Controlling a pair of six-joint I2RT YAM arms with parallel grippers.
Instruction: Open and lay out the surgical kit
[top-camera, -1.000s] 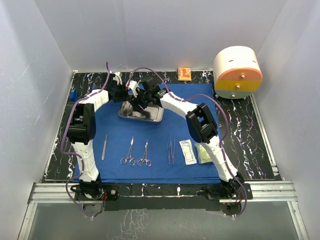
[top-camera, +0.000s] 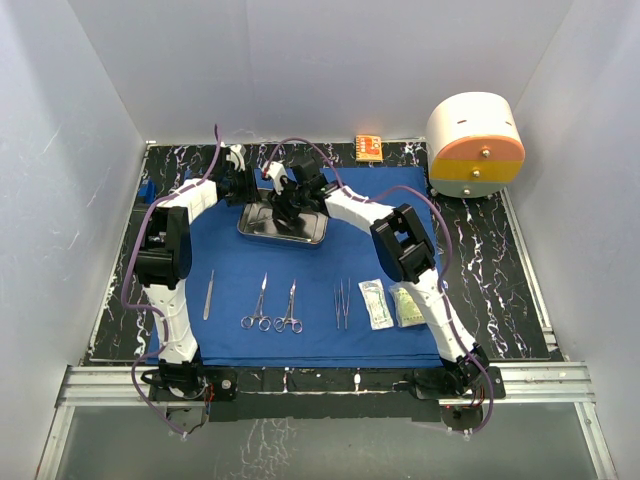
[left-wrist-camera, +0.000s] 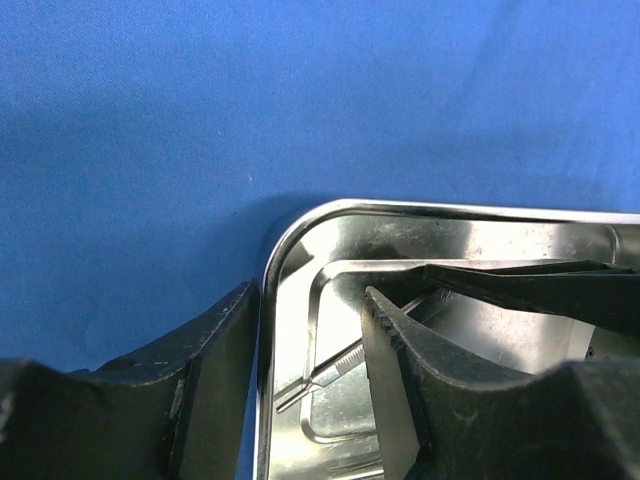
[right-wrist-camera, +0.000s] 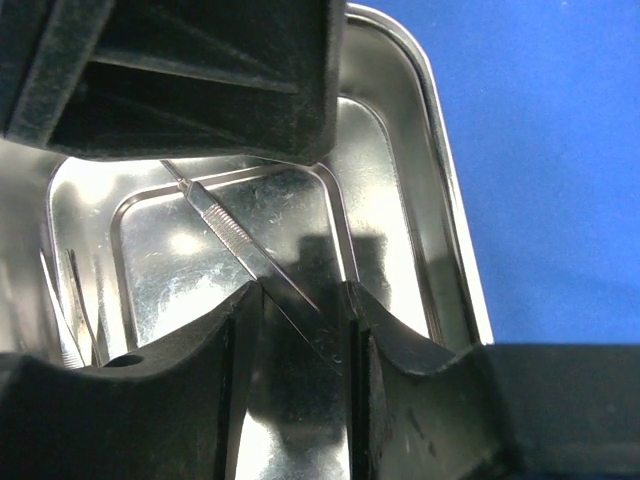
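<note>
The steel tray (top-camera: 262, 232) lies on the blue cloth near the back. A scalpel handle (right-wrist-camera: 228, 226) lies diagonally inside it, with thin instruments (right-wrist-camera: 81, 310) along one side in the right wrist view. My left gripper is at the tray's left corner, fingers apart over the rim, empty. My right gripper is low inside the tray, fingers apart around the lower end of the scalpel handle; whether it touches it is unclear.
Laid out in front are a long instrument (top-camera: 209, 295), two scissor-like instruments (top-camera: 263, 305), tweezers (top-camera: 342, 303), and two packets (top-camera: 376, 304). A small drawer cabinet (top-camera: 475, 145) stands back right.
My right gripper has shifted slightly rightward within the tray over the last second. The left arm has barely moved.
</note>
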